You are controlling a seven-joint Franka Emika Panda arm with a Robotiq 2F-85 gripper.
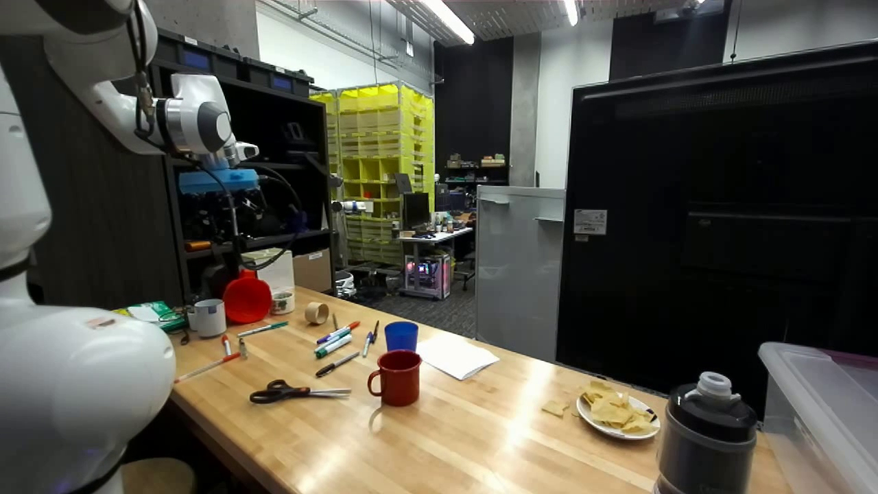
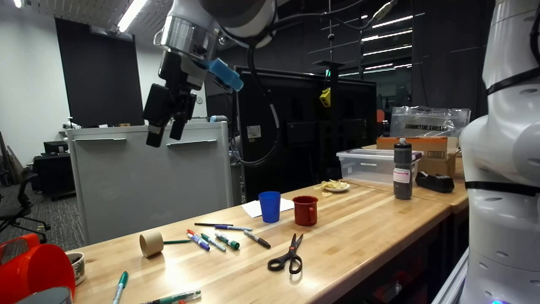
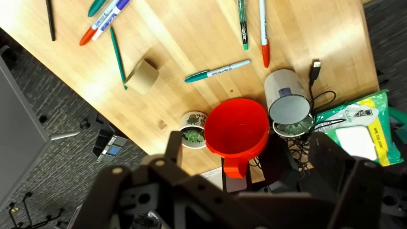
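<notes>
High over the table's far left part, my gripper (image 2: 165, 134) stands open with nothing between its fingers. In the wrist view, its two dark fingers (image 3: 174, 147) are spread wide on either side of a red mug (image 3: 238, 128), which lies well below them. A tan cardboard roll (image 3: 142, 77) rests on its side, close to a thin green pencil (image 3: 117, 57). Beside the red mug are a small white pot (image 3: 193, 129) with a succulent and a grey-white mug (image 3: 286, 95). Pens, among them a green-capped pen (image 3: 217, 71), lie apart on the wood.
Black-handled scissors (image 1: 300, 392), a dark red mug (image 1: 399, 379), a blue cup (image 1: 401, 335) and white paper (image 1: 457, 355) occupy mid-table. A chip plate (image 1: 619, 428) and a bottle (image 1: 708, 444) stand at the other end. The front middle is clear.
</notes>
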